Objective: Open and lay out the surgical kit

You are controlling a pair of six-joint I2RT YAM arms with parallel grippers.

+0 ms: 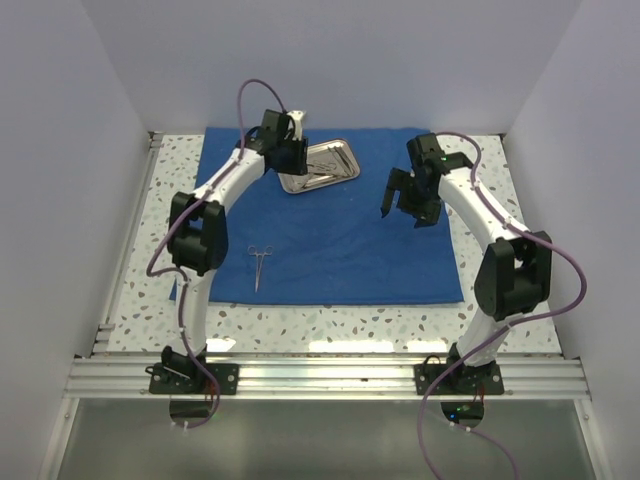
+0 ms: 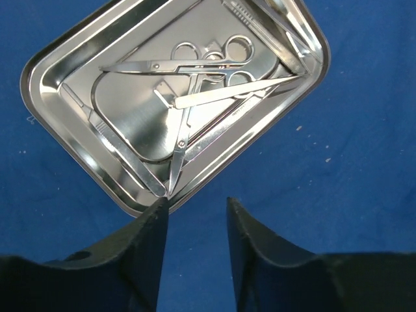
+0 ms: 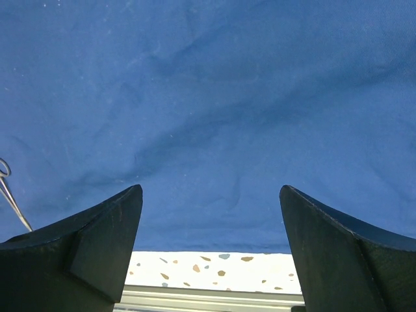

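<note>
A steel tray (image 1: pixel 350 170) of surgical instruments lies at the back of the blue cloth; in the left wrist view it holds scissors (image 2: pixel 180 143), forceps and several handles. My left gripper is open at the tray's near edge, nothing visible between its fingers. A pair of scissors-like clamps (image 1: pixel 258 262) lies alone on the cloth's front left. My right gripper stands open over empty cloth on the right.
The blue cloth (image 1: pixel 350 260) is bare through its middle and front right. The speckled table (image 1: pixel 140 290) borders it, with walls at both sides and the back.
</note>
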